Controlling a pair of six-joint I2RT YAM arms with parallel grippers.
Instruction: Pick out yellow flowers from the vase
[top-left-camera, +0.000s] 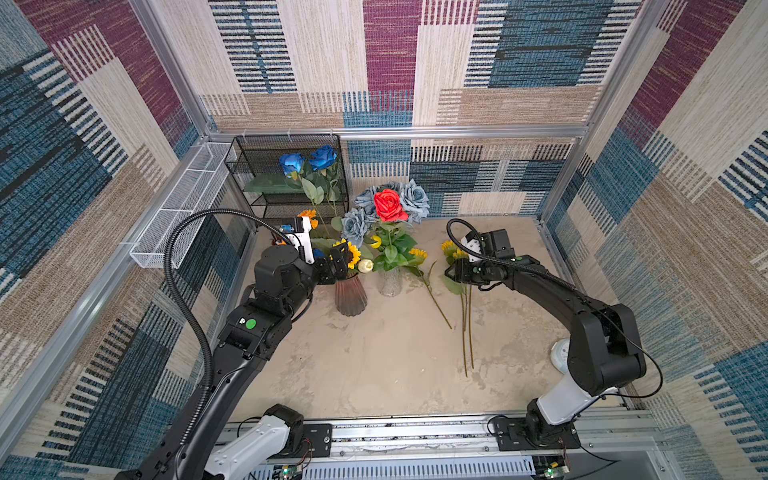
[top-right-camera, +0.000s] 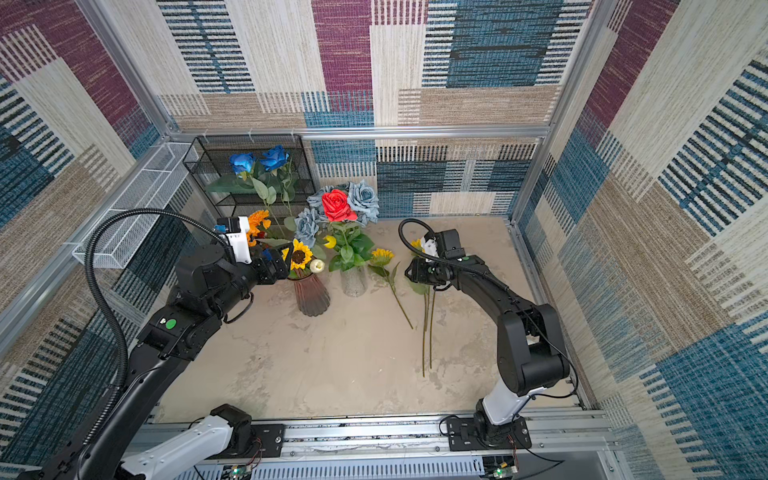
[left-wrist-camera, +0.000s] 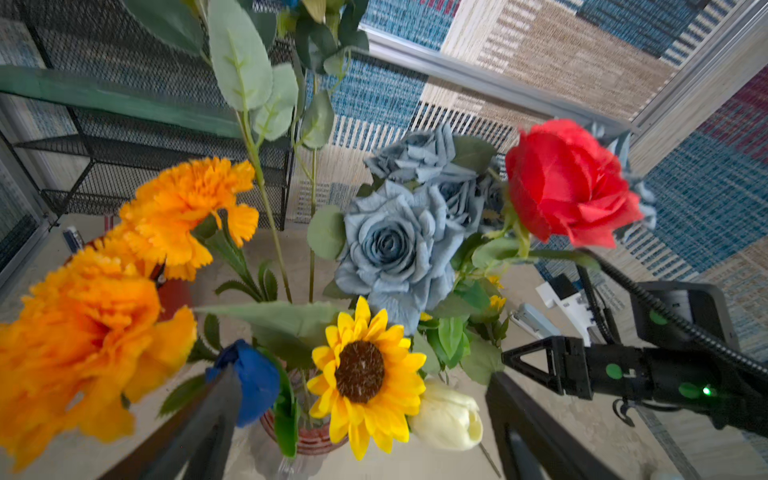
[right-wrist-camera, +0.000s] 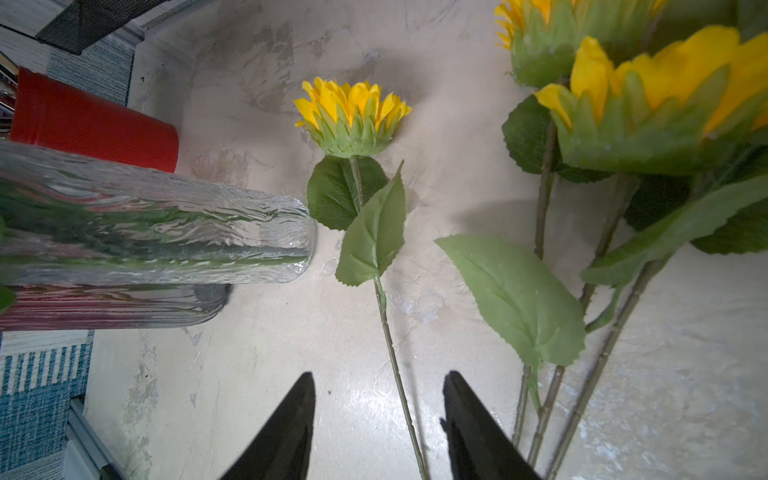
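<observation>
A sunflower (left-wrist-camera: 358, 372) stands in the ribbed vase (top-left-camera: 350, 294) beside a blue flower and a white tulip (left-wrist-camera: 446, 416). My left gripper (top-left-camera: 340, 260) hangs over this vase, fingers apart around the sunflower's head in the wrist view, holding nothing visible. Several cut sunflowers lie on the table at right: a single one (right-wrist-camera: 352, 112) and a bunch (right-wrist-camera: 648, 112). My right gripper is open above their stems, nothing between its fingertips.
A glass vase (top-left-camera: 391, 281) with a red rose (top-left-camera: 389, 205) and grey-blue roses stands behind. A black mesh rack (top-left-camera: 248, 152) is at back left, a white basket (top-left-camera: 160, 232) on the left wall. The table's front (top-left-camera: 384, 376) is mostly clear.
</observation>
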